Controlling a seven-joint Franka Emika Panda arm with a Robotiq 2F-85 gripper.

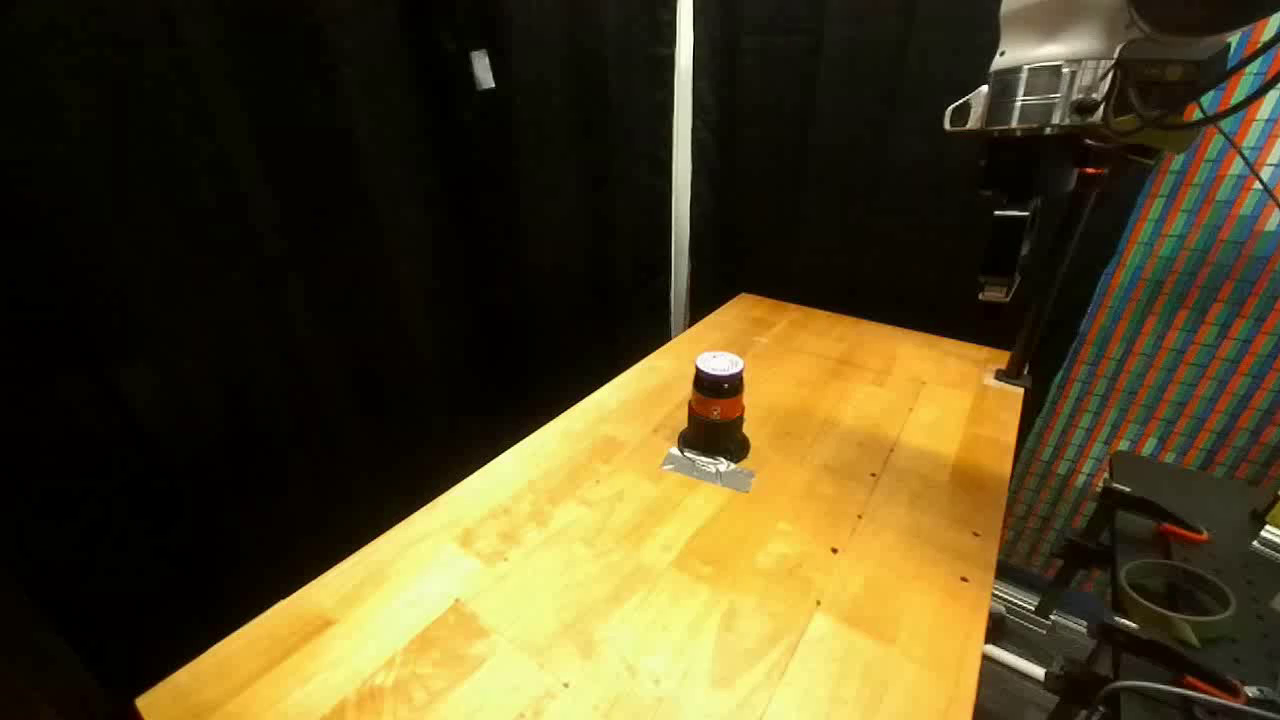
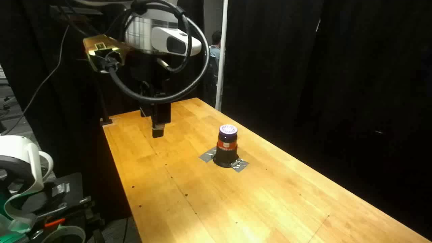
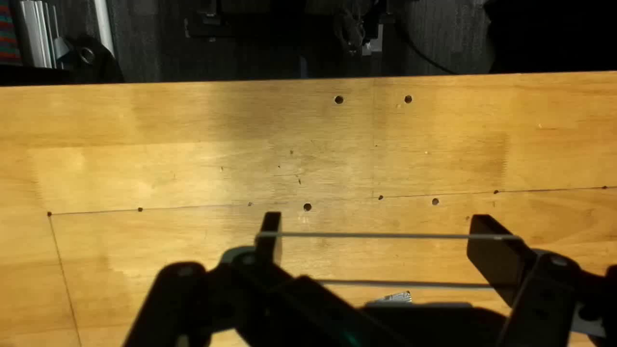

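A dark jar with an orange label and a whitish printed lid (image 1: 719, 364) stands upright in a black round base (image 2: 219, 160) on the wooden table. Strips of silver tape (image 1: 708, 469) lie at the foot of the base. Over the table's far end hangs my gripper (image 2: 151, 123), pointing down, well apart from the jar. In the wrist view, the fingers (image 3: 498, 254) are spread wide. Two thin strands (image 3: 376, 235) stretch across between them, and no object is held. The jar itself cannot be made out there; only a bit of tape (image 3: 396, 297) shows past the gripper's body.
Most of the wooden table (image 1: 576, 540) is bare, with small drilled holes. Black curtains (image 1: 336, 240) and a pale pole (image 1: 681, 168) stand behind it. A dark side bench (image 1: 1248, 504) with clamps and a tape roll (image 1: 1176, 588) is beside the table. Cables (image 2: 178, 95) loop around the arm.
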